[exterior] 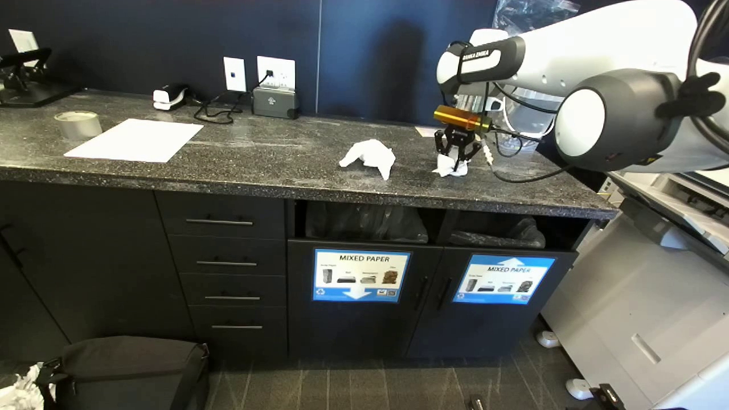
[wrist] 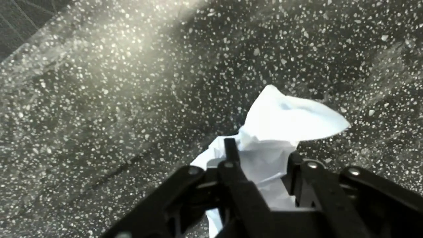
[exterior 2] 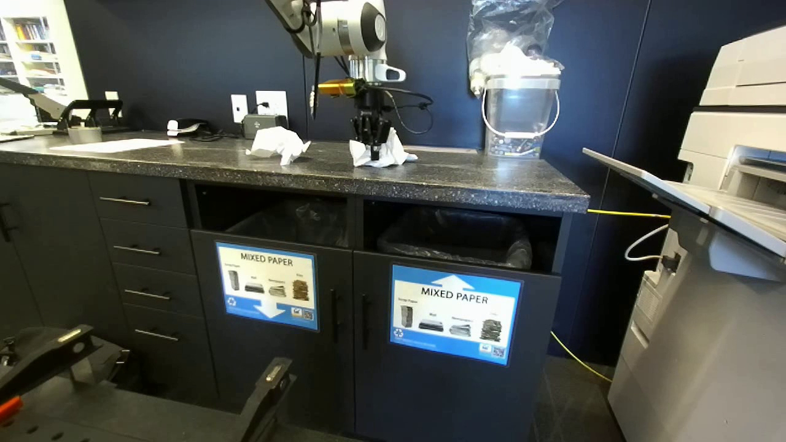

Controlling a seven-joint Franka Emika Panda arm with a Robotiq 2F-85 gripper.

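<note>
A crumpled white paper (wrist: pixel 285 119) lies on the dark speckled counter, with my gripper lowered around it. The fingers (wrist: pixel 232 154) stand part open, one on either side of a fold of the paper. Whether both pads touch it is hard to tell. From the front, the gripper (exterior 2: pixel 374 151) reaches down to the counter and covers the middle of this paper (exterior 2: pixel 395 153). To its left a second crumpled white paper (exterior: pixel 371 157) rests on the counter, clear of the gripper.
Below the counter are two open bin slots, left (exterior 2: pixel 295 221) and right (exterior 2: pixel 457 236), lined with bags. A clear bucket (exterior 2: pixel 521 118) stands at the back right. Farther left lie a flat white sheet (exterior: pixel 136 140) and a tape roll (exterior: pixel 78 126).
</note>
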